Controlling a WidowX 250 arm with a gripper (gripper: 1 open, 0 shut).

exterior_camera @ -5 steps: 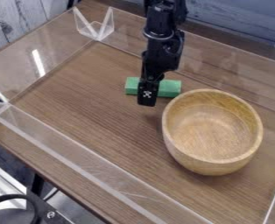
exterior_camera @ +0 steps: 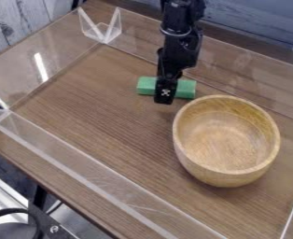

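Note:
A black robot arm reaches down from the top centre to my gripper (exterior_camera: 167, 90), which is low over a green block (exterior_camera: 146, 84) on the wooden table. The block lies flat, partly hidden behind the gripper and sticking out to both sides of it. Whether the fingers are open or closed on the block is too small and dark to tell.
A large round wooden bowl (exterior_camera: 227, 163) takes up the right front, close to the block. A clear plastic piece (exterior_camera: 101, 26) stands at the back left. The left half of the table (exterior_camera: 75, 131) is otherwise bare. Black cables lie at the lower left corner.
The gripper has moved slightly up and back. The green block has shifted a little toward the back and right with it.

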